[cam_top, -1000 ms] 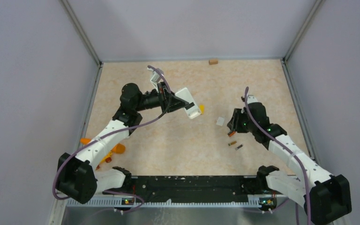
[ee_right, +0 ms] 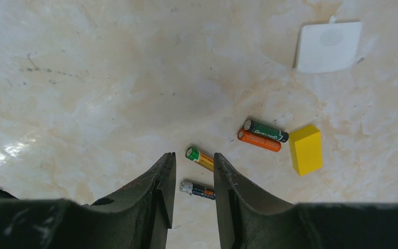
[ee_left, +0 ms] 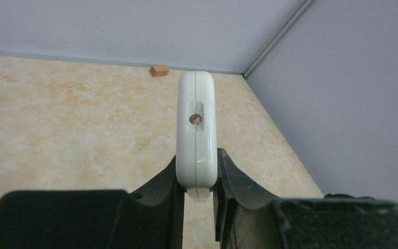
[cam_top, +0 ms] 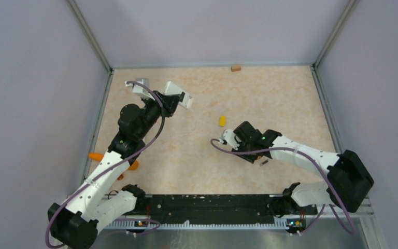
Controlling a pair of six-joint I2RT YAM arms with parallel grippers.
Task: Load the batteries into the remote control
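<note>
Gripped on edge, the white remote control [ee_left: 197, 129] is held upright by my left gripper, which is shut on it. From above, the remote [cam_top: 179, 94] hangs over the table's left half. My right gripper is part open and empty, over the loose batteries. Beyond its fingertips lie a yellow battery with a green end [ee_right: 199, 157] and a grey-black battery [ee_right: 197, 190]. Farther right, a dark green battery [ee_right: 266, 130] and an orange battery [ee_right: 259, 140] lie side by side. A flat white cover [ee_right: 329, 46] rests at the upper right.
A yellow block [ee_right: 306, 150] lies close beside the green and orange batteries. A brown block [cam_top: 236, 68] sits at the back edge, and orange items [cam_top: 133, 165] lie at the left. A yellow block lies at the table's centre.
My left gripper has moved left and back with the remote. My right gripper has moved left and toward the front, and its arm now hides the cover in the top view.
</note>
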